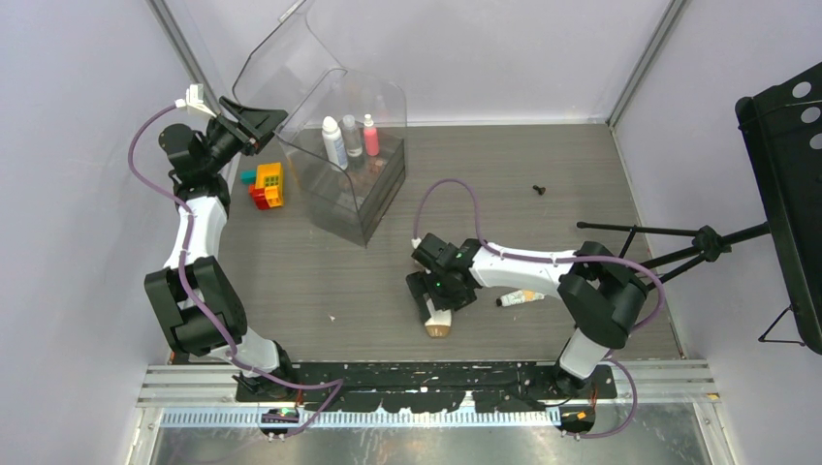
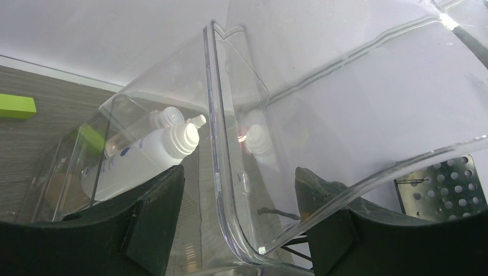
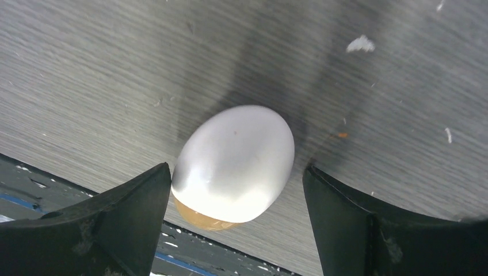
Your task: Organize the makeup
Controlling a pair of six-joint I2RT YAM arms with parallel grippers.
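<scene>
My left gripper [image 1: 271, 124] stands part open at the raised lid of the clear organizer [image 1: 330, 203], whose plastic edge [image 2: 221, 172] runs between its fingers. Inside the organizer are a white bottle [image 1: 334, 145], a clear bottle [image 1: 352, 138] and a pink bottle [image 1: 371, 138]. My right gripper [image 1: 426, 295] is open low over the front middle of the table, around a white rounded item [image 3: 233, 161] with a tan bottom, whose left side is close to one fingertip.
A small tube [image 1: 520, 297] lies just in front of the right arm's forearm. Coloured blocks [image 1: 268, 184] sit left of the organizer. A small dark object [image 1: 539, 189] lies on the right. A black stand [image 1: 711, 242] occupies the right edge. The table's back right is mostly clear.
</scene>
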